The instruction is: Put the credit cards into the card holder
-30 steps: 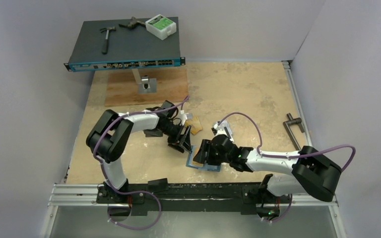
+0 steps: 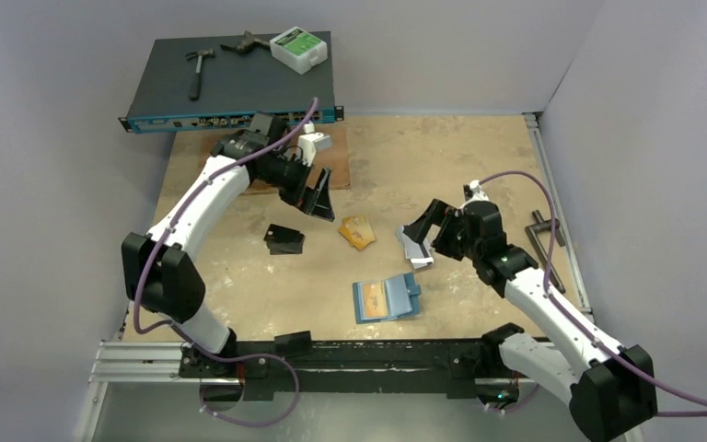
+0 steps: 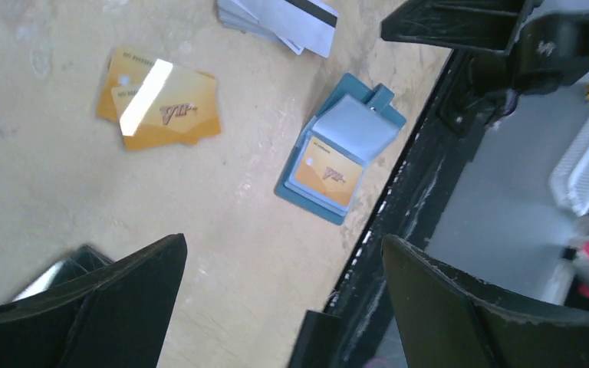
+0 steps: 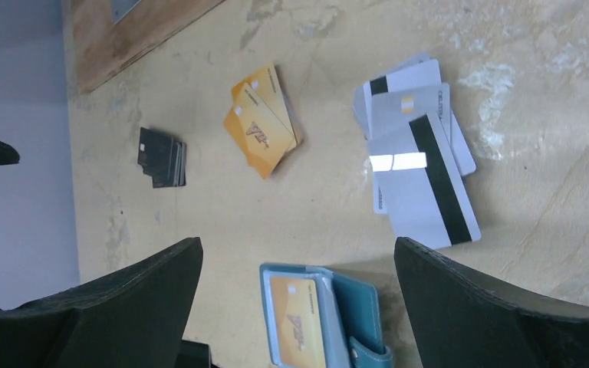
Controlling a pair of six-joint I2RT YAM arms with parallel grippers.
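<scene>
The blue card holder (image 2: 410, 304) lies open near the table's front edge, with a gold card (image 3: 328, 170) in its pocket side. Behind it a small stack of gold cards (image 4: 264, 126) rests on the table. White cards with dark stripes (image 4: 423, 176) are fanned out to the right, partly covered in the top view by my right gripper (image 2: 421, 226), which hovers there open and empty. On the left lies a pile of black cards (image 2: 284, 241). My left gripper (image 2: 324, 204) hangs open above the table behind the black and gold cards, nothing between its fingers.
A rack-mounted device (image 2: 230, 78) stands at the back left, with a hammer (image 2: 197, 75) and a white box (image 2: 298, 48) on top. At the right edge sits a metal bracket (image 2: 545, 249). The back right of the table is clear.
Both arms have drawn back from the card holder: the left toward the back left, the right toward the back right. The holder, now uncovered, sits slightly further right than before.
</scene>
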